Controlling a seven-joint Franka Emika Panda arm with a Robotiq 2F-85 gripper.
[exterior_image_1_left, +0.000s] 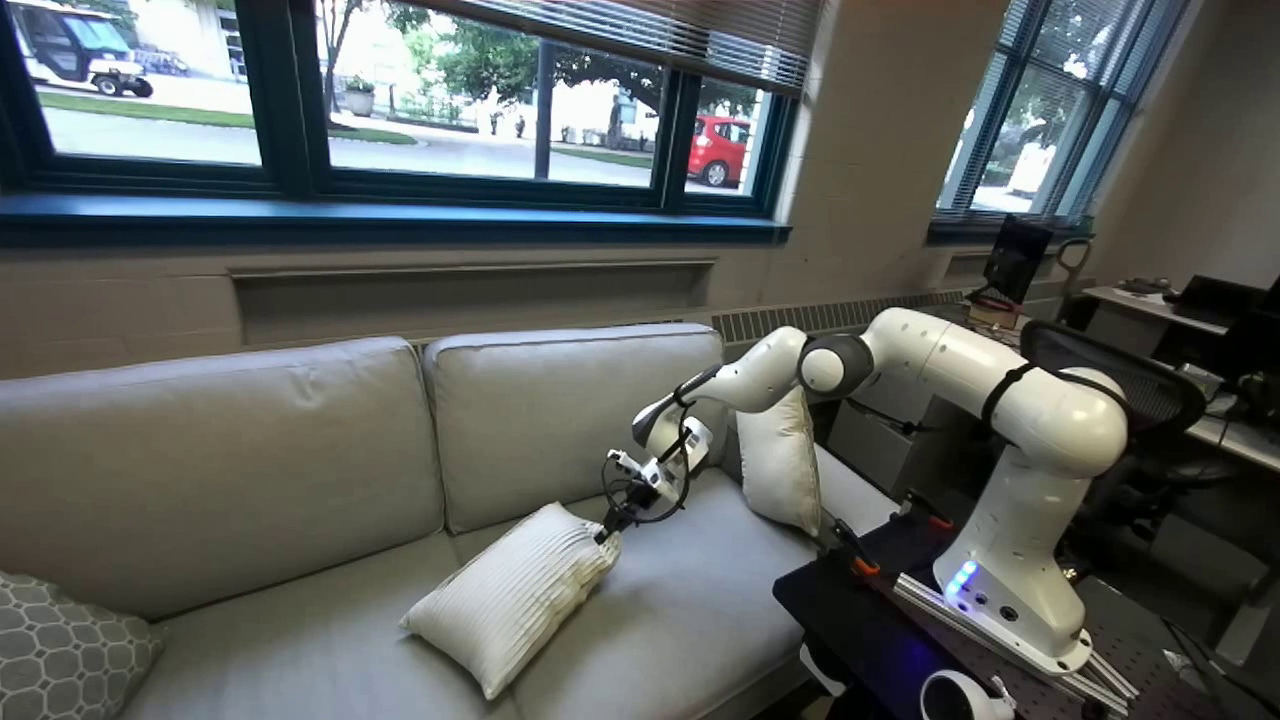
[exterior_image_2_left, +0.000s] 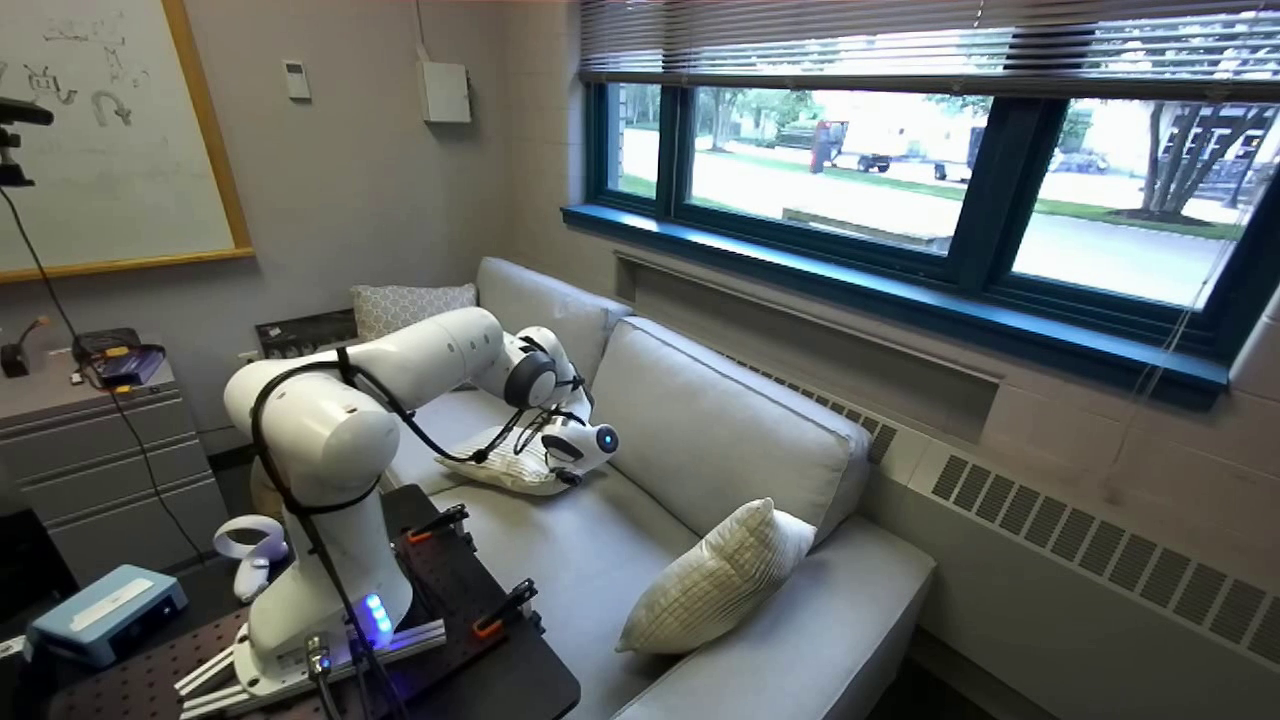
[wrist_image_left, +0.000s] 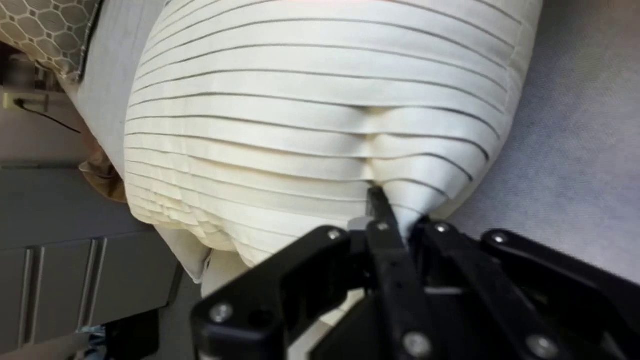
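Observation:
A white pillow with pleated stripes (exterior_image_1_left: 516, 594) lies on the seat of the sofa, its right end toward the arm. My gripper is shut on a pinched fold at that end. Fabric puckers into creases around the black fingers (wrist_image_left: 384, 231), and the fold narrows between them. From the side, the gripper (exterior_image_1_left: 609, 526) reaches down to the pillow's upper right corner. The arm largely covers this spot in the second exterior view, where part of the pillow (exterior_image_2_left: 510, 470) shows below the wrist.
Another pale pillow (exterior_image_1_left: 780, 462) leans at the sofa's right end. A grey patterned cushion (exterior_image_1_left: 66, 648) rests at the far left. The sofa backrest (exterior_image_1_left: 564, 408) rises behind the arm. Bare seat (exterior_image_1_left: 708, 576) lies between the two pale pillows.

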